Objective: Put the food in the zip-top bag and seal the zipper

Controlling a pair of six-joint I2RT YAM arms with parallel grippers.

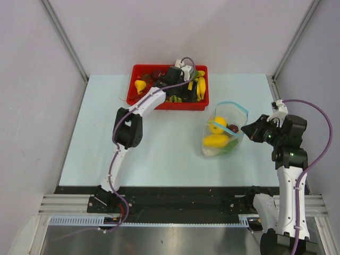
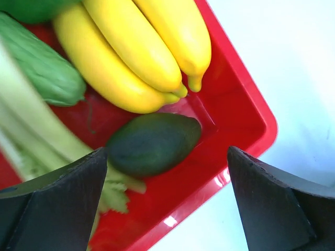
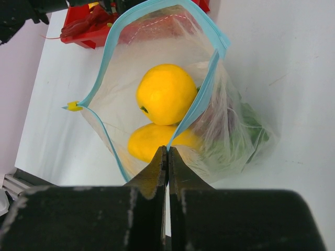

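My left gripper is open over the right end of the red bin. Between its fingers lies a dark green avocado-like item, with bananas, a green cucumber-like item and pale stalks around it. The open zip bag stands on the table at right, holding a round yellow fruit, a longer yellow item, a dark red item and something green. My right gripper is shut at the bag's blue zipper edge; whether it grips that edge is hard to tell.
The table is clear at left and in front of the bin. A yellow pear-shaped item lies in the bin's left part.
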